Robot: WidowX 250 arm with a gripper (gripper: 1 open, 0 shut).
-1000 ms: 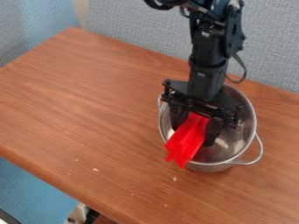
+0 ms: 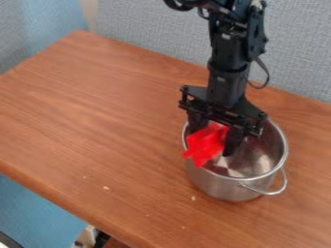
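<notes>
A steel pot [image 2: 258,184] with a wire side handle stands on the right part of the wooden table. My black gripper [image 2: 216,133] reaches down into the pot's mouth from above, shut on a red object [image 2: 204,147] that sits inside the pot's left side. Part of the red object and my fingertips are partly hidden by the gripper and the pot.
The wooden table [image 2: 91,116] is clear to the left of the pot, with a few small light marks near it. A grey fabric wall [image 2: 142,29] runs along the back. The table's front-left edge drops to a blue surface.
The red object has moved up and back, deeper within the pot's outline, along with my gripper. The pot has shifted slightly.
</notes>
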